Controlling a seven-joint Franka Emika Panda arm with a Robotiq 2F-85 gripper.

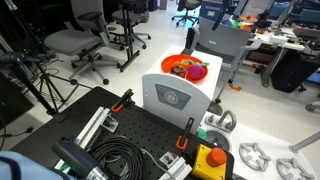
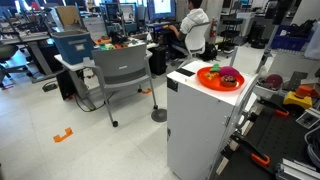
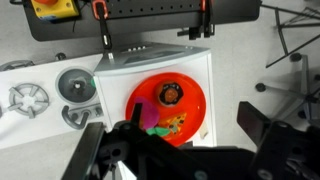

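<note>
A round orange-red plate (image 3: 194, 90) rests on top of a white cabinet (image 2: 195, 120). On it lie a magenta round item (image 3: 146, 108), a brown ring-shaped item (image 3: 170, 93), a yellow-orange piece (image 3: 178, 122) and a little green. In exterior view 2 the magenta item (image 2: 229, 75) sits toward the plate's right side. Seen in the wrist view, my gripper is open above the plate, its dark fingers wide apart with nothing held. The plate's lower edge is partly hidden by the fingers. Exterior view 1 shows the plate (image 1: 167, 63) behind the cabinet's upright grey panel (image 1: 175, 97).
Beside the cabinet, a white surface carries a small sink (image 3: 76, 84) and a burner (image 3: 30, 97). A black table with coiled cables (image 1: 118, 157) and an orange-and-yellow block (image 1: 212, 160) lies in front. Grey chairs (image 2: 122, 68) stand on the floor nearby.
</note>
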